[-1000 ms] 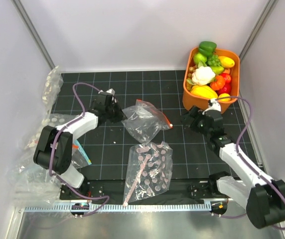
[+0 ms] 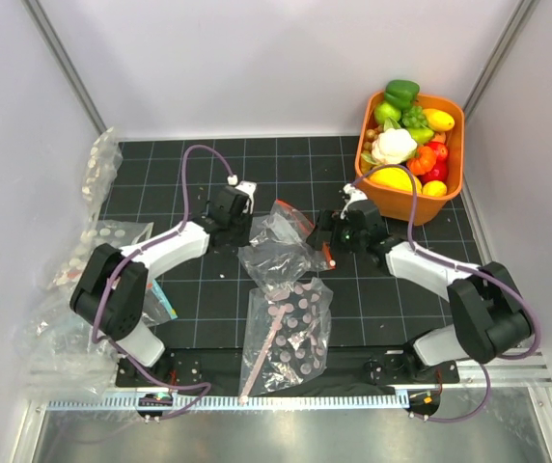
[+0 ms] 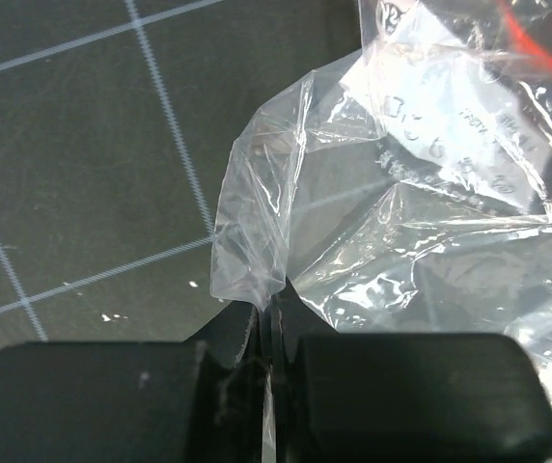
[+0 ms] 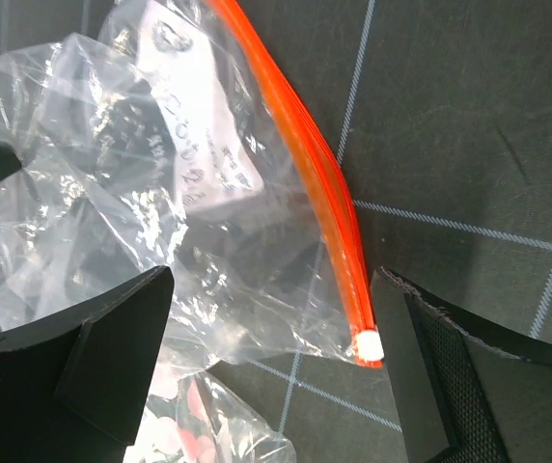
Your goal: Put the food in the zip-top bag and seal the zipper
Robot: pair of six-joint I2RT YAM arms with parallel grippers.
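Note:
A clear bag [image 2: 278, 253] with an orange-red zipper [image 4: 300, 145] lies crumpled on the dark gridded mat, its zipper edge toward the right. My left gripper is shut on the bag's bottom edge, with thin film pinched between its fingertips. Over the zipper side, my right gripper stands open; the zipper's end with a white slider [image 4: 368, 345] shows between its fingers. Food [image 2: 421, 145], with peppers, cauliflower, tomatoes and lemons among it, fills an orange bin [image 2: 361, 145] at the back right.
A second clear bag with pink dots [image 2: 290, 333] lies flat at the front middle. More plastic bags [image 2: 93, 260] are heaped along the left side. The mat's back middle is clear.
My right gripper has moved left from beside the bin to the bag's zipper end. The left gripper went slightly right, and the film bunched up more.

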